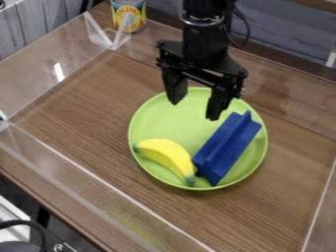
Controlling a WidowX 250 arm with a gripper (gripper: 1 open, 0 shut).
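Observation:
My black gripper (197,91) hangs over the back part of a green plate (171,125), open, with nothing visible between its fingers. On the plate a yellow banana (167,156) lies at the front left, and a long blue object (226,147) lies at the right, both clear of the gripper.
A can (128,15) stands at the back left near a clear plastic bracket. The wooden surface (79,118) is clear left and right of the plate. A black cable (27,228) shows at the lower left.

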